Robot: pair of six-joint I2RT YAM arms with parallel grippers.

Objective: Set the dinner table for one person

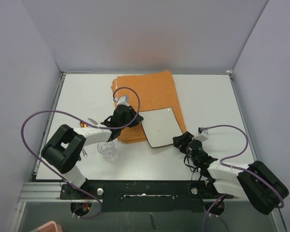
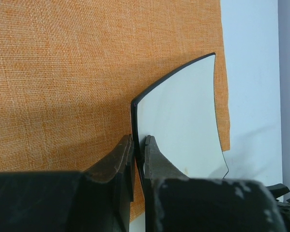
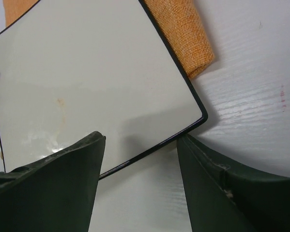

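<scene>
A square white plate with a dark rim lies tilted over the lower part of an orange cloth placemat. My left gripper is shut on the plate's upper left corner, its fingers pinching the rim in the left wrist view. My right gripper is part open at the plate's lower right corner, fingertips straddling the dark edge; whether they touch it I cannot tell.
Cutlery and a clear glass stand at the left, partly under my left arm. The table is bare at the right back and along the front middle. Walls border the table.
</scene>
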